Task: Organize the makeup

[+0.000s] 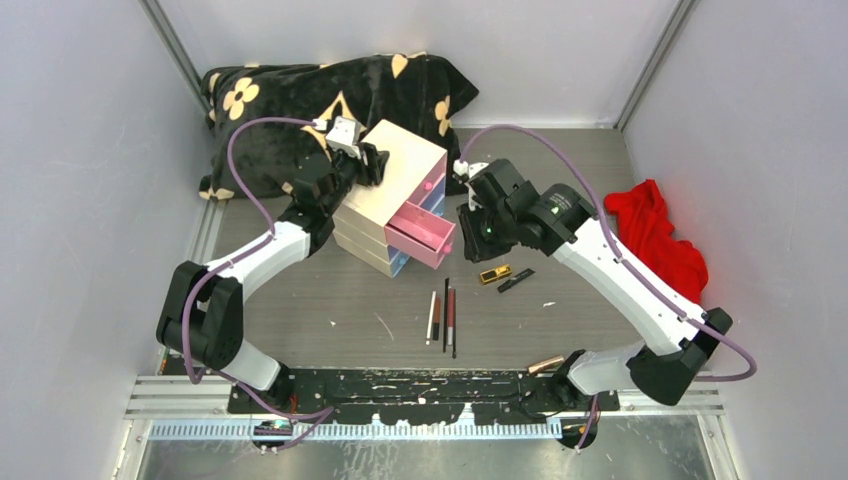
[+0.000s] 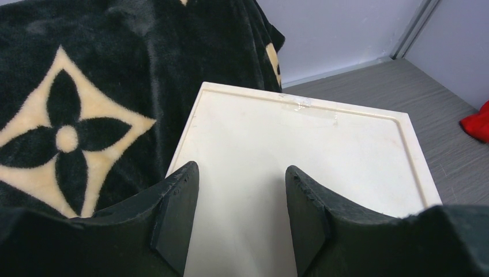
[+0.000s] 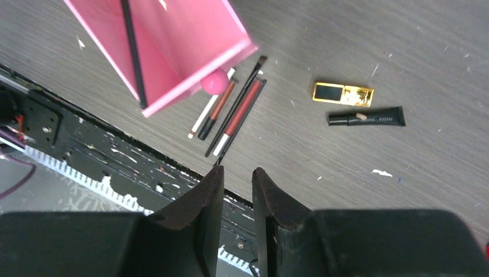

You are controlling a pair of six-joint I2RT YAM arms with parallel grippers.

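Observation:
A cream drawer box point(image 1: 400, 160) has a pink drawer point(image 1: 418, 240) pulled out. In the right wrist view this drawer point(image 3: 179, 40) holds a long dark stick. My left gripper point(image 1: 372, 170) is over the box top, fingers apart, nothing seen between them. My right gripper point(image 1: 478, 240) hangs right of the drawer, open and empty. Several pencils and brushes point(image 3: 236, 118) lie on the floor in front of the drawer, beside a gold compact item point(image 3: 343, 94) and a black tube point(image 3: 366, 118).
A dark patterned cushion point(image 1: 260, 110) stands behind the box. A red cloth point(image 1: 655, 240) lies at the right. Floor is clear left of the pencils.

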